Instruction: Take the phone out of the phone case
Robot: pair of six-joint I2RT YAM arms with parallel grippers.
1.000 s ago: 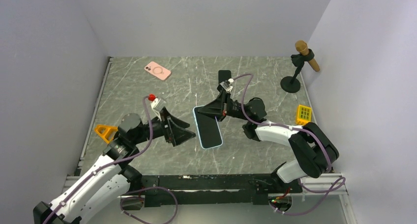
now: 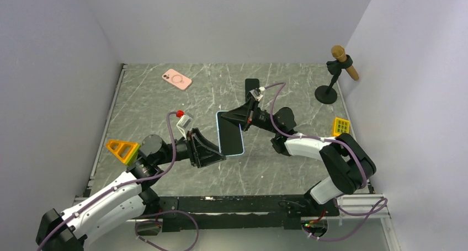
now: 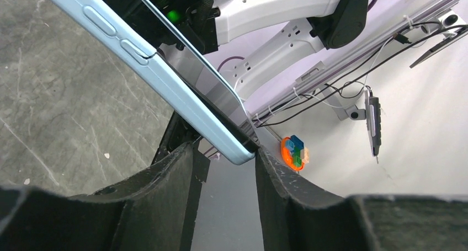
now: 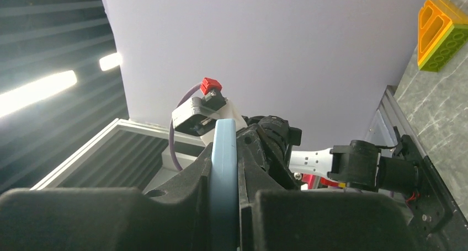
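A phone in a light blue case is held above the table by my right gripper, shut on its upper end; in the right wrist view the case's blue edge stands between the fingers. My left gripper is part open at the lower corner of the case, its fingertips on either side of or against that corner; whether it grips cannot be told. In the left wrist view a dark gap shows between the case and a clear edge along the phone.
A pink phone lies at the back left, a dark phone behind my right gripper. A yellow block is at left, a yellow basket at right, a microphone stand at back right. The marble table is otherwise clear.
My left gripper has moved right toward the phone's lower corner. The phone and right gripper shifted slightly, the phone's lower end swinging up and left.
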